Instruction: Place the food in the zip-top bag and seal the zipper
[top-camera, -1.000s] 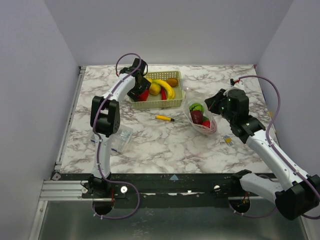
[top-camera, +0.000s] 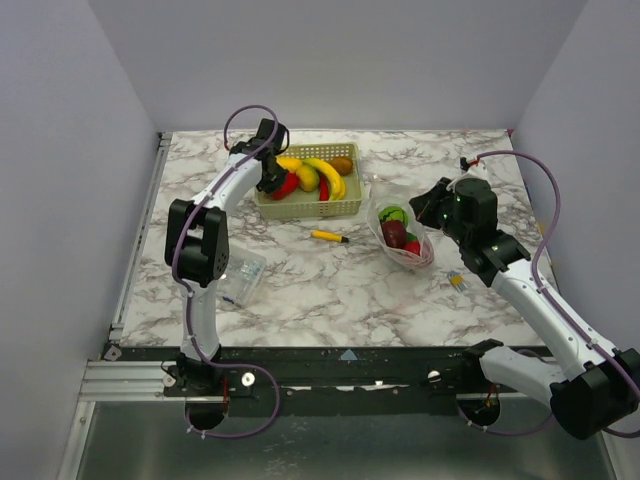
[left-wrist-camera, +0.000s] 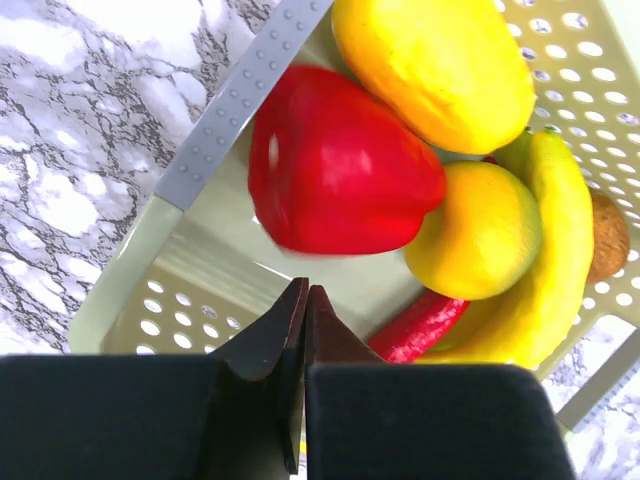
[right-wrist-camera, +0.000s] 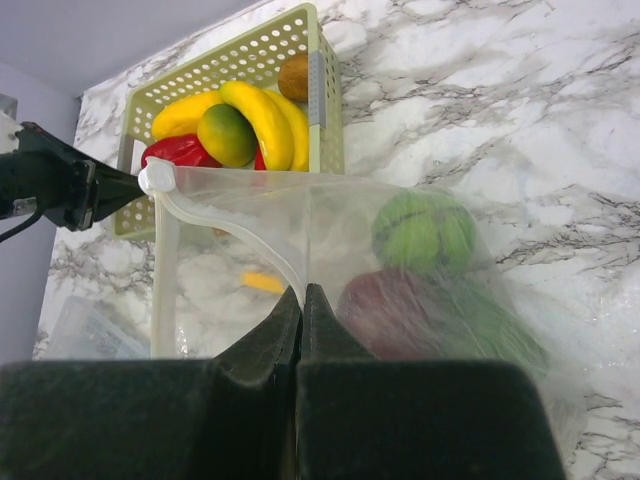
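My left gripper is shut, nothing between its fingertips, over the left end of the green basket (top-camera: 300, 208), near a red pepper (left-wrist-camera: 340, 160). Yellow fruit (left-wrist-camera: 430, 60), a mango (left-wrist-camera: 470, 230), bananas (left-wrist-camera: 560, 230), a red chilli (left-wrist-camera: 415, 330) and a brown round item (left-wrist-camera: 605, 240) lie there too. My right gripper is shut at the zip edge of the clear bag (top-camera: 420, 255), which holds green and dark red food (top-camera: 393, 233).
A yellow-handled tool (top-camera: 327, 235) lies between basket and bag. A clear lid-like item (top-camera: 243, 280) lies front left, and a small yellow-grey object (top-camera: 455, 280) right of the bag. The front middle of the table is clear.
My left arm has shifted slightly to the left over the basket. The right arm and the bag have not moved.
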